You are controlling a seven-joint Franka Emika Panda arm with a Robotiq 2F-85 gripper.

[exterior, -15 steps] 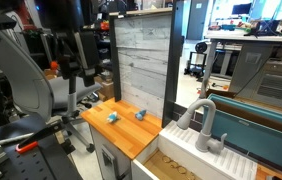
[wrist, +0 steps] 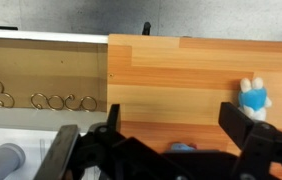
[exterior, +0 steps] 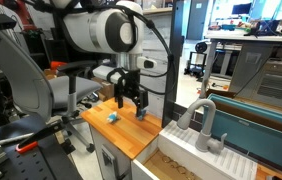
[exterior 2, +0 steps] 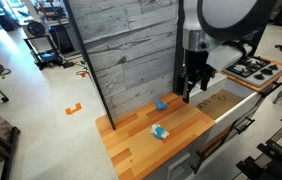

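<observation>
My gripper (exterior: 130,101) hangs above the wooden counter (exterior: 131,138), pointing down. In the wrist view its two dark fingers (wrist: 109,138) stand wide apart, with nothing held between them. A small blue-and-white plush-like toy (wrist: 253,97) lies on the wood near the right finger; it shows too as a toy (exterior 2: 159,131) at the counter's near end. A second, blue item (exterior 2: 160,104) rests close to the wooden back wall. In the wrist view this blue item (wrist: 183,147) is partly covered by the gripper.
An open drawer (exterior 2: 243,92) beside the counter holds several small hooks or rings (wrist: 58,102). A grey faucet (exterior: 209,118) rises beside the white slatted surface (exterior: 226,155). The plank wall (exterior 2: 131,55) bounds the counter's back. Bare wood lies between the toy and the drawer.
The arm has swung from close to the camera toward the plank wall, and the gripper is now above the counter. The two blue items have not visibly moved.
</observation>
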